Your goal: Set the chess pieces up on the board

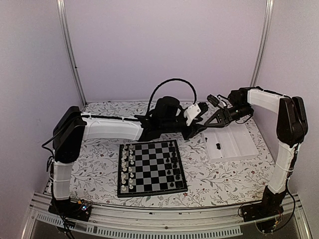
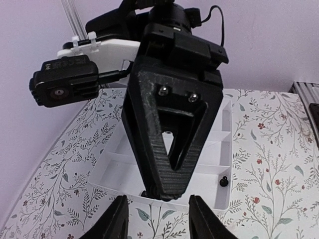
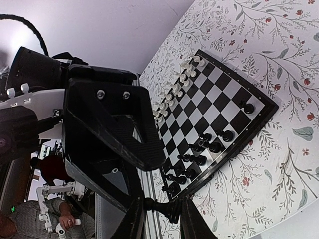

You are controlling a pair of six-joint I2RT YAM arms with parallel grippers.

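My right gripper is shut on a black chess piece (image 3: 157,205), held sideways between its fingertips. My left gripper is open, its fingertips just in front of the right gripper's; in the top view the two grippers (image 1: 198,128) meet above the table, right of the board. The chessboard (image 1: 149,169) has white pieces (image 1: 124,174) along its left side and black pieces (image 1: 174,167) along its right side.
A white compartment tray (image 1: 234,149) at the right holds a black piece (image 2: 224,181). Patterned table surface is clear in front of the tray and around the board.
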